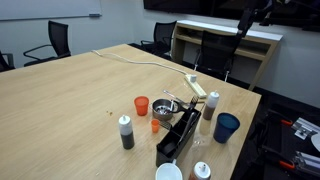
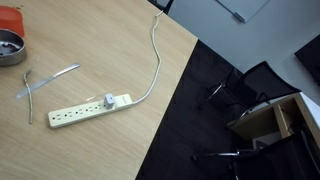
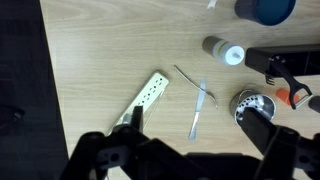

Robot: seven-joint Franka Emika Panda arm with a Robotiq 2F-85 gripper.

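Observation:
High above the table's right end, my gripper (image 1: pixel 246 20) hangs in exterior view 1. The wrist view looks straight down past the gripper; its dark fingers stand wide apart, open, with only tabletop, far below, between them. Down on the wood lies a white power strip (image 3: pixel 150 95), with a plug (image 2: pixel 109 101) seated near one end. A thin bent utensil (image 3: pixel 193 82) and a knife (image 3: pixel 197 112) lie beside it. To their right is a metal pot (image 1: pixel 165 110) with something inside that I cannot make out.
A black box (image 1: pixel 178 140), white-capped bottle (image 1: pixel 211 104), blue cup (image 1: pixel 227 127), orange cup (image 1: pixel 141 105), small orange cup (image 1: pixel 155 126), white mug (image 1: pixel 168 173) and another bottle (image 1: pixel 126 132) crowd the near right. The table's left half is bare. Chairs stand beyond it.

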